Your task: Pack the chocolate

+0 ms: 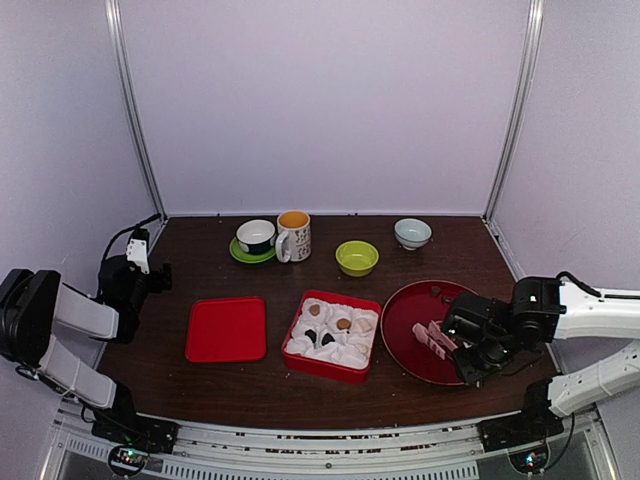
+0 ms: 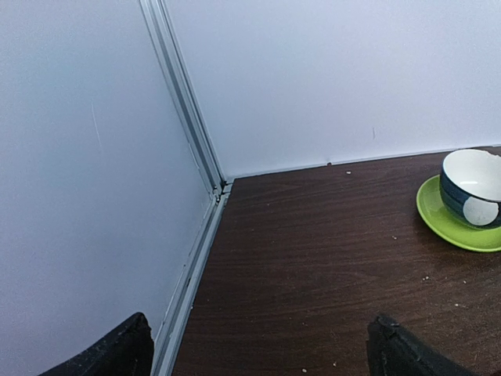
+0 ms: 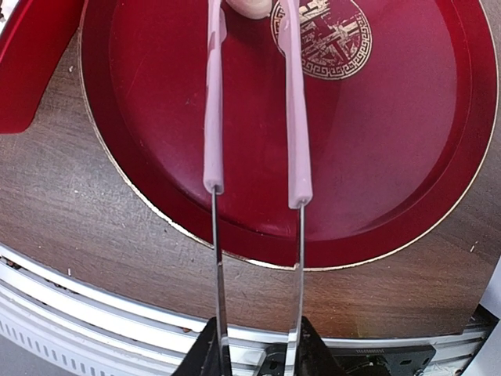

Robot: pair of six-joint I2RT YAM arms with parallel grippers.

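A red box (image 1: pixel 330 363) lined with white padding holds several chocolates; a red lid (image 1: pixel 225 330) lies left of it. On the round red plate (image 1: pixel 410 310) are dark pieces and, in the right wrist view, a pale round piece (image 3: pixel 249 8) at the top edge, between the part open arms of the pink tongs in my right gripper. My left gripper stands open at the left, above bare table, with nothing between its fingers.
A green saucer with a bowl (image 1: pixel 256 232), a mug (image 1: pixel 298 240), a green bowl (image 1: pixel 357 260) and a pale blue bowl (image 1: pixel 412 234) stand along the back. The table's back left is clear.
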